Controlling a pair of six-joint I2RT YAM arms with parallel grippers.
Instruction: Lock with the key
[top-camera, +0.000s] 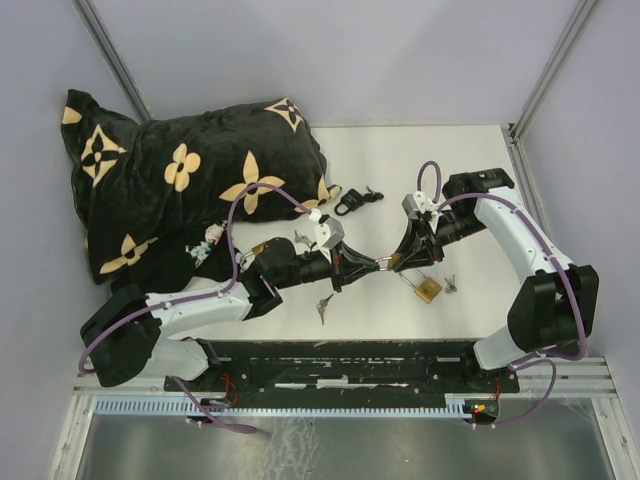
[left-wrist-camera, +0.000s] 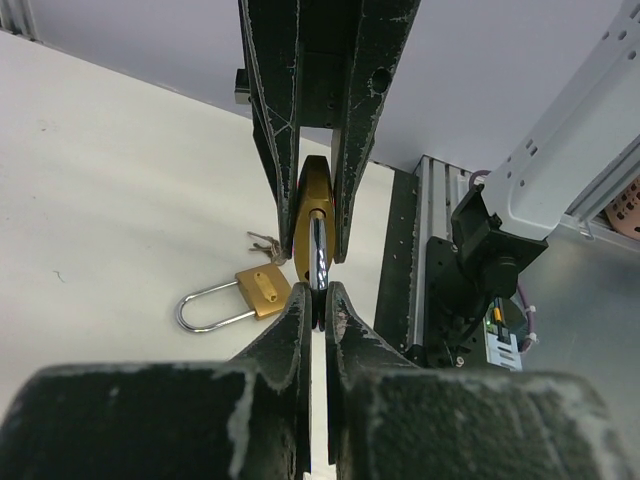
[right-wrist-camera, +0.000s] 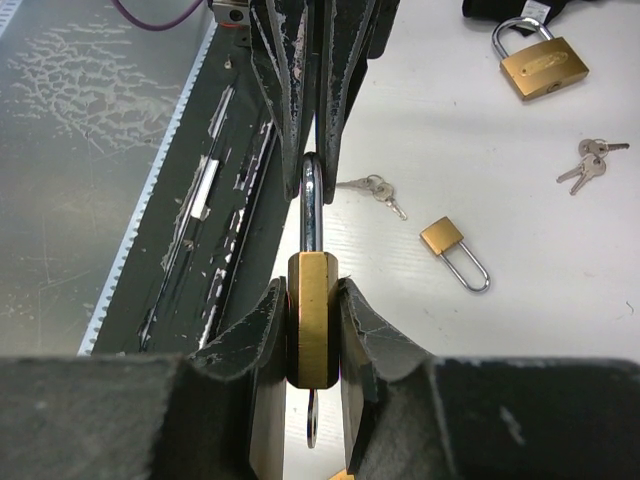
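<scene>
A brass padlock (right-wrist-camera: 313, 305) is held between the two grippers over the front part of the table. My right gripper (top-camera: 398, 260) is shut on its brass body, while my left gripper (top-camera: 377, 265) is shut on the curved end of its steel shackle (right-wrist-camera: 311, 215). Seen from the left wrist, the shackle (left-wrist-camera: 318, 245) runs straight from the left fingertips to the lock body (left-wrist-camera: 317, 183). Below the body in the right wrist view pokes a thin metal key (right-wrist-camera: 312, 420), edge-on. Whether the free shackle leg is seated in the body cannot be made out.
Another brass padlock (top-camera: 428, 289) with a long shackle lies right of the grippers, with keys (top-camera: 450, 284) beside it. Loose keys (top-camera: 323, 308) lie under the left arm. Farther back are a black padlock (top-camera: 349, 202) and a dark patterned cloth (top-camera: 210, 185).
</scene>
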